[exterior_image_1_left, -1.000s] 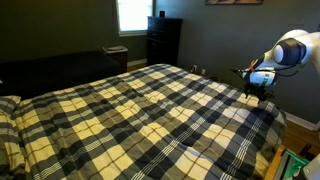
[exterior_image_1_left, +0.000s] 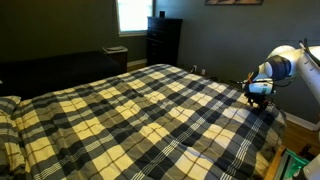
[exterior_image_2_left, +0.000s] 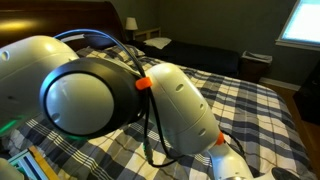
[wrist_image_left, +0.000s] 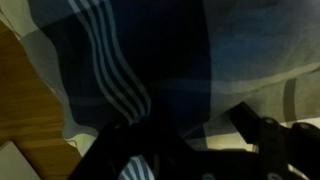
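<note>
A plaid blanket (exterior_image_1_left: 150, 112), in dark blue, white and grey, covers the bed. My gripper (exterior_image_1_left: 259, 103) is low at the blanket's far right edge, seen small in exterior view 1. In the wrist view the gripper is close over the cloth, its dark fingers (wrist_image_left: 258, 132) apart. Blanket fabric (wrist_image_left: 178, 65), bunched in a fold, shows between and beyond them. Whether the fingers touch the cloth is hard to tell in the dim, blurred view. In exterior view 2 the arm (exterior_image_2_left: 175, 95) hides much of the blanket, and the fingertips cannot be made out.
Wooden floor (wrist_image_left: 28, 100) shows beside the blanket's edge in the wrist view. A dark dresser (exterior_image_1_left: 164, 42) and a window (exterior_image_1_left: 135, 15) are at the back. Across the bed, the blanket is clear of objects.
My gripper has come down toward the blanket's edge over the last second, and the arm has lowered with it. The rest of the blanket looks the same.
</note>
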